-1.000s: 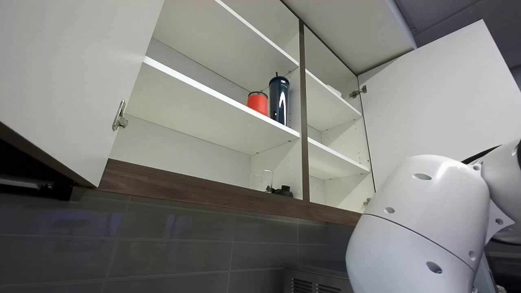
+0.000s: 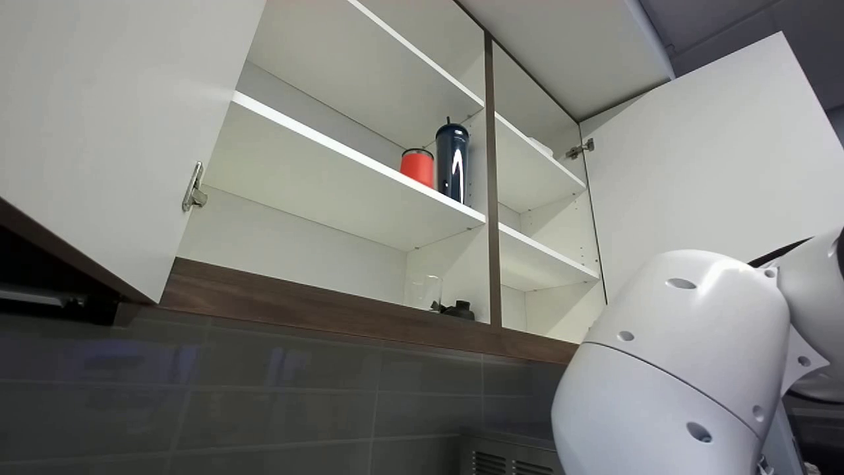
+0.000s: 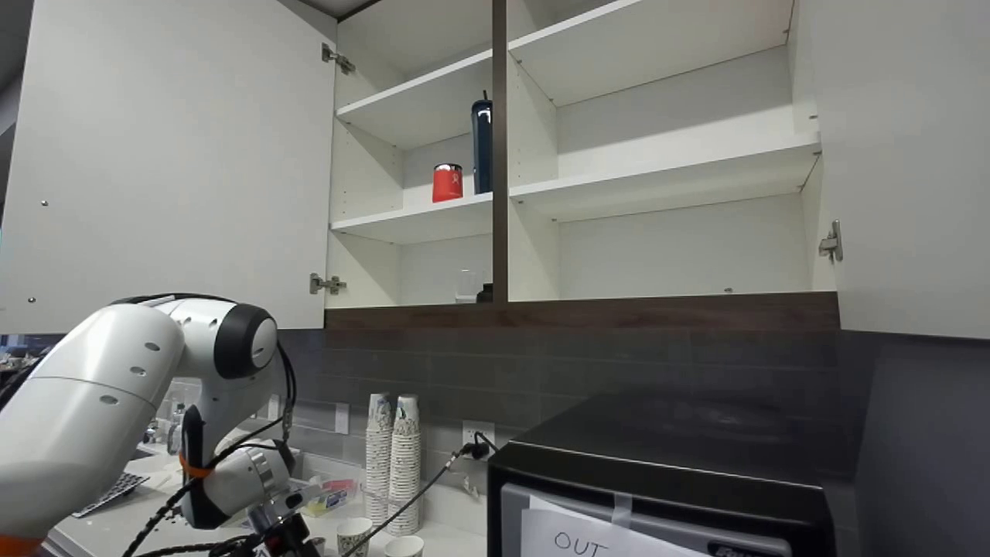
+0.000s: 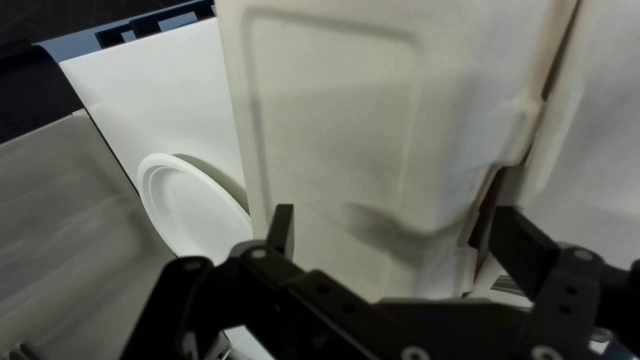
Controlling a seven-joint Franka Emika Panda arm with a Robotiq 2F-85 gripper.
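Observation:
My gripper is open in the wrist view, its two dark fingers wide apart. Between and beyond the fingers is a pale, box-like surface (image 4: 336, 132) with a raised outline; how far off it is I cannot tell. To its left, a white oval lid or plate (image 4: 192, 204) rests on a white surface. Exterior view 2 shows the arm bent low at the left, the gripper (image 3: 283, 538) partly cut off by the bottom edge. In the open cabinet, a red cup (image 3: 447, 182) stands beside a tall dark blue tumbler (image 3: 483, 147) on the middle shelf.
Two tall stacks of paper cups (image 3: 405, 464) stand on the counter near the arm. A cable crosses in front of them to a wall outlet (image 3: 478, 433). A black appliance (image 3: 668, 464) fills the lower right. The open cabinet door (image 3: 176, 167) hangs above the arm.
In exterior view 1 the arm has shifted slightly to the left, now covering the lower cabinet hinge. The cup, tumbler and doors have not moved.

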